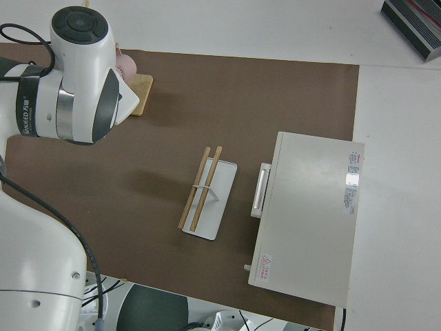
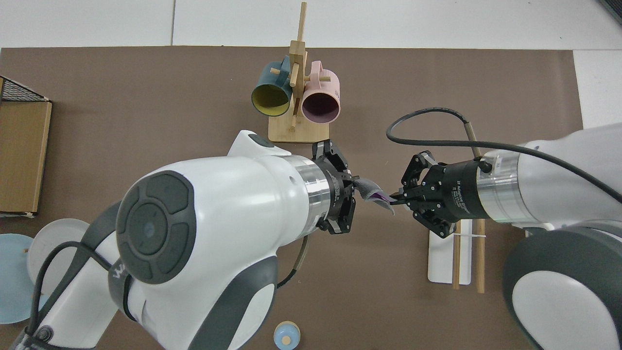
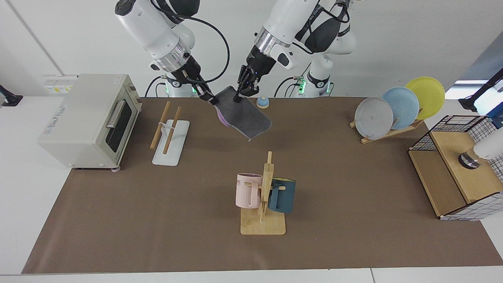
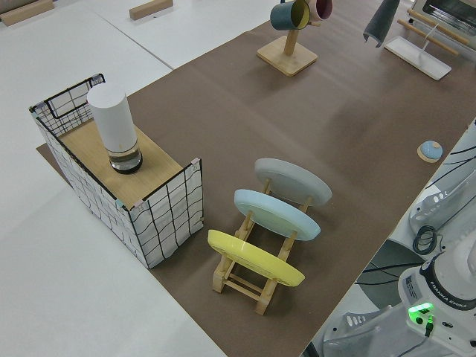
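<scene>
A grey cloth (image 3: 246, 118) with some purple showing behind it hangs between my two grippers above the mat. In the top view my left gripper (image 2: 354, 183) holds it from the left and my right gripper (image 2: 395, 200) from the right. In the left view both sets of fingertips are at the cloth's upper edge, spread apart along it, and look shut on it; the fingertips themselves are small and partly hidden. In the right view the cloth (image 4: 381, 22) shows only as a hanging dark piece.
A mug tree (image 3: 262, 221) with two mugs stands mid-mat. A plate rack with plates (image 3: 378, 118) and a wire shelf (image 3: 436, 181) stand to one side, a white toaster oven (image 3: 85, 122) and white wooden-railed rack (image 3: 165, 158) to the other. A small blue round object (image 2: 286, 335) lies near the edge.
</scene>
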